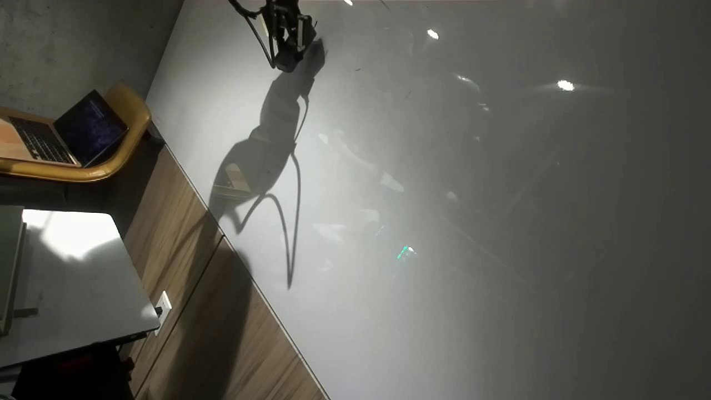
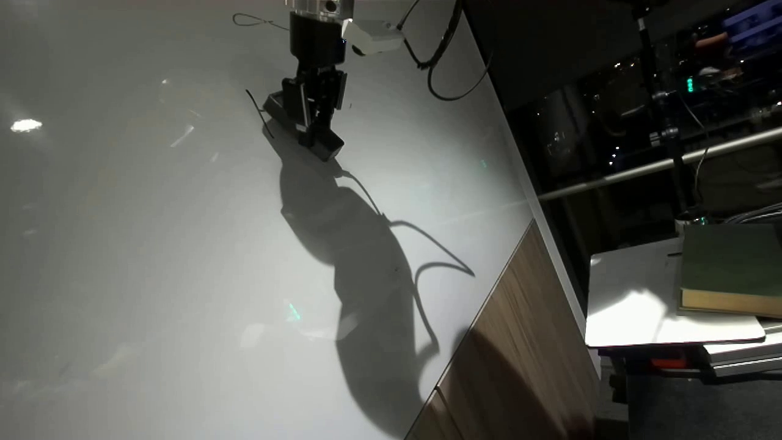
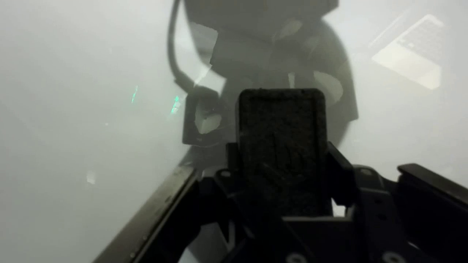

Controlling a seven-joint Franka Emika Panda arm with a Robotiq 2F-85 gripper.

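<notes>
A dark, rectangular block (image 3: 283, 131), like a board eraser, is clamped between the fingers of my gripper in the wrist view. In exterior view 2 the gripper (image 2: 313, 110) is at the top, the block (image 2: 327, 144) lying crosswise against or very close to the whiteboard (image 2: 183, 242); actual contact cannot be told. A short black stroke (image 2: 258, 111) shows on the board just left of the block. Exterior view 1 has the gripper (image 1: 291, 41) at the upper edge, with the block (image 1: 288, 61) at its tip.
A thin dark loop (image 2: 258, 21) appears near the top of exterior view 2. Wood panelling (image 1: 183, 260) borders the board. A laptop (image 1: 50, 136) sits on a yellow chair (image 1: 136, 110). Much of the white surface is bare, with glare and the arm's shadow on it.
</notes>
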